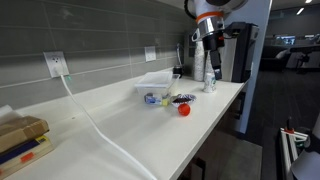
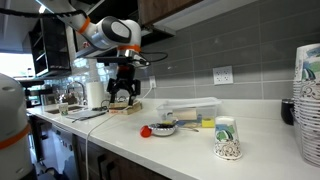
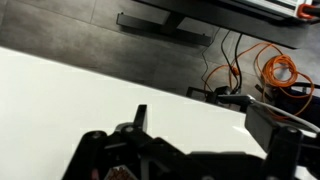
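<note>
My gripper stands open above the counter's front edge, with nothing between its fingers. In the second exterior view the gripper (image 2: 121,101) hangs well above the white counter (image 2: 185,150). A small red item (image 1: 184,110), perhaps a cup or ball, sits near the front edge, apart from the gripper. Just behind it is a dark patterned bowl (image 1: 183,98). A blue-and-white item (image 1: 152,99) and a yellow one (image 1: 166,101) lie near the clear bin (image 1: 156,83). Fingers hide part of the counter in the wrist view.
Patterned cups (image 2: 227,139) are stacked to one side, near a dark mug. Boxes (image 1: 20,138) stand at the other end. A white cable (image 1: 95,118) runs across the counter. Orange cords (image 3: 275,68) lie on the floor. The counter's middle is clear.
</note>
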